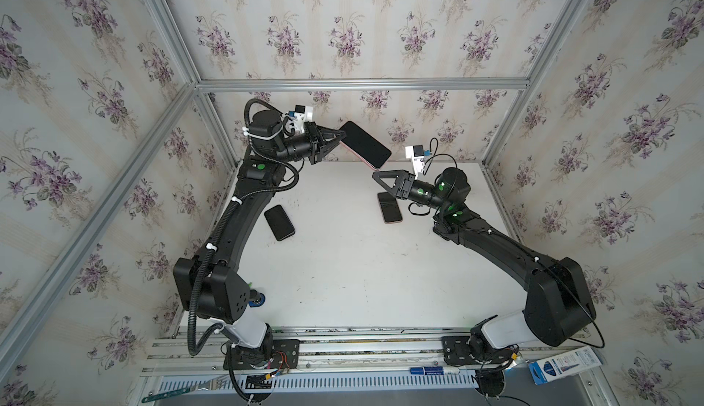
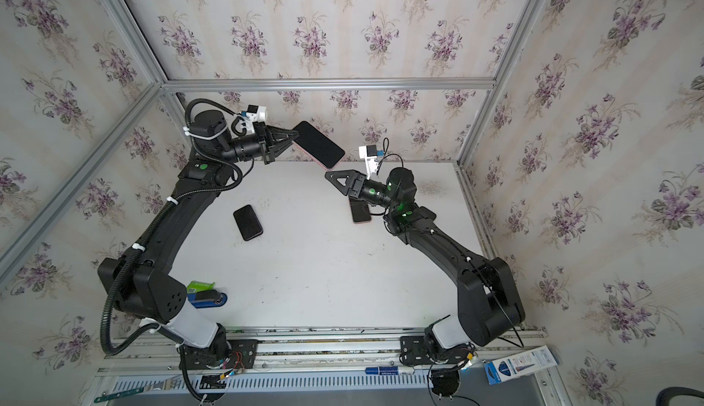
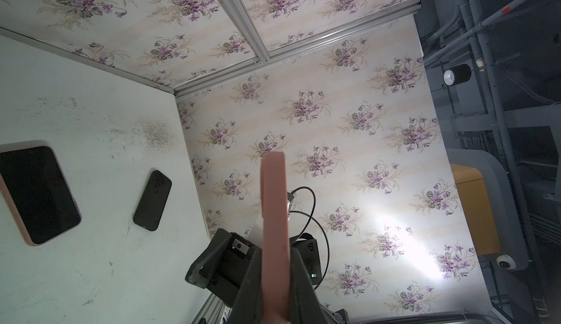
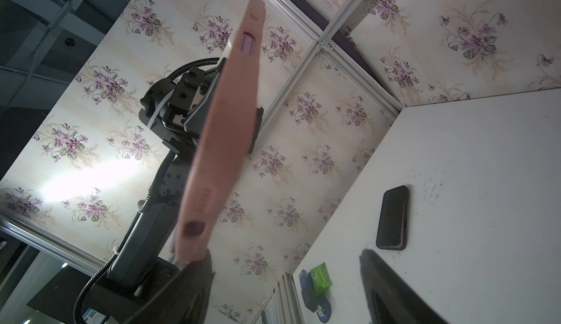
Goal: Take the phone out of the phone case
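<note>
A black-screened phone (image 1: pixel 365 144) in a pink case is held up in the air by my left gripper (image 1: pixel 333 136), shut on its upper-left end. In the left wrist view the pink case (image 3: pixel 274 218) shows edge-on between the fingers; in the right wrist view its side (image 4: pixel 221 131) faces the camera, with cutouts visible. My right gripper (image 2: pixel 331 176) stands open just below the phone's lower right end, nothing between its fingers.
Three other phones lie on the white table, one (image 1: pixel 279 222) at left, one at the centre back and one (image 1: pixel 389 207) behind the right arm. Small blue and green items (image 2: pixel 205 294) sit at the front left. The centre front is clear.
</note>
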